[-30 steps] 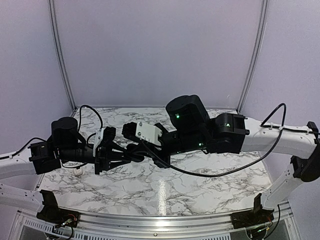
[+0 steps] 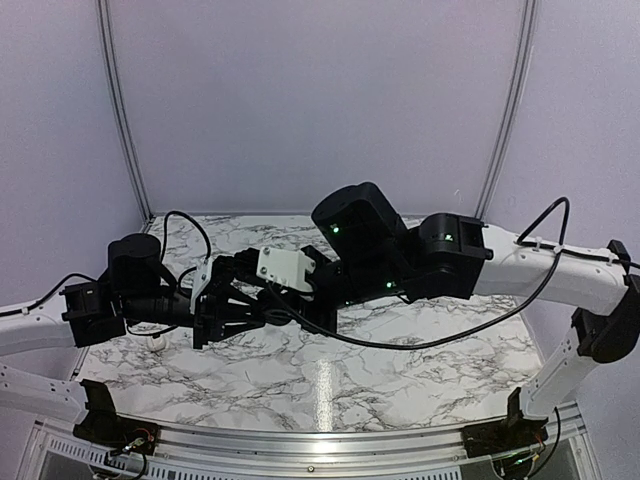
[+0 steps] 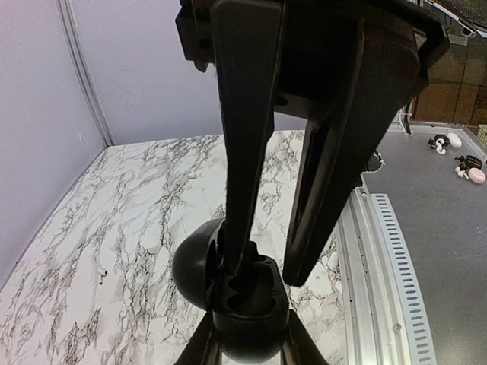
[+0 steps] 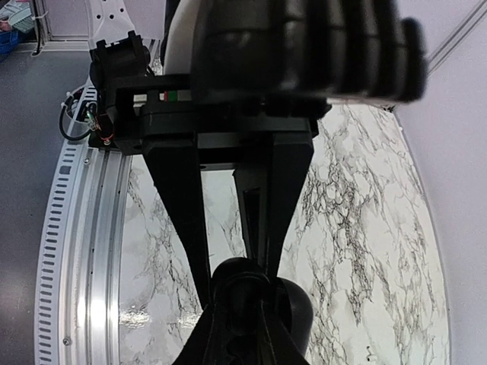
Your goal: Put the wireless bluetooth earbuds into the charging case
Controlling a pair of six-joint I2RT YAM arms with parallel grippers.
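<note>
Both grippers meet in mid-air over the middle of the table. My left gripper [image 2: 262, 316] is shut on a black charging case [image 3: 247, 327], whose lid [image 3: 194, 266] and earbud hollows show in the left wrist view. My right gripper reaches down to the case from above, one fingertip at the hollows; it is shut, and whether anything sits between its tips is hidden. In the right wrist view the case [image 4: 297, 319] is mostly dark and its inside is unclear.
A small white earbud [image 3: 101, 275] lies on the marble table [image 3: 91, 327]. More small black and white objects [image 3: 472, 171] are on the grey surface beyond the metal rail [image 3: 403, 289]. The rest of the visible tabletop is clear.
The right arm has shifted left and its wrist has tilted slightly, moving its gripper against the case. The left arm has barely moved.
</note>
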